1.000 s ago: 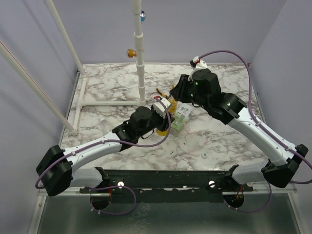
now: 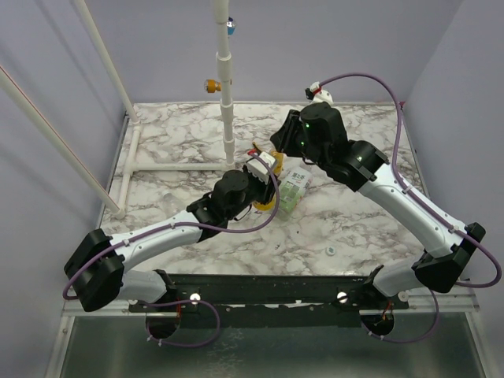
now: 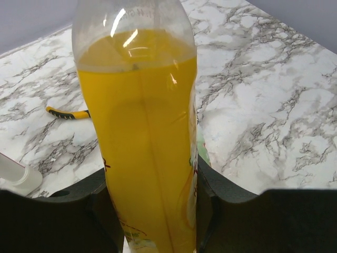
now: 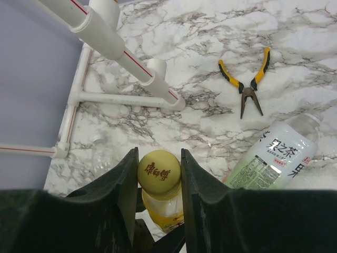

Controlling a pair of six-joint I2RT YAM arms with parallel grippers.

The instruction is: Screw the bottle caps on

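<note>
An upright bottle of yellow drink (image 3: 145,132) fills the left wrist view, my left gripper shut round its body. Above it, my right gripper is shut on a yellow cap (image 4: 159,171) with dark lettering; the bottle's shoulder shows just below. Whether the cap sits on the neck is hard to tell. In the top view both grippers meet over the bottle near the table's middle. A green-labelled bottle (image 4: 276,155) lies on its side to the right.
Pliers (image 4: 247,93) with yellow handles lie behind. White pipes (image 2: 177,167) frame the left side, with a clear empty bottle (image 4: 102,155) near them. The marble table (image 2: 370,244) is mostly free at the front right.
Since one second ago my right arm has shifted slightly left and back over the bottle, and the left arm slightly right. Little differs from a second ago.
</note>
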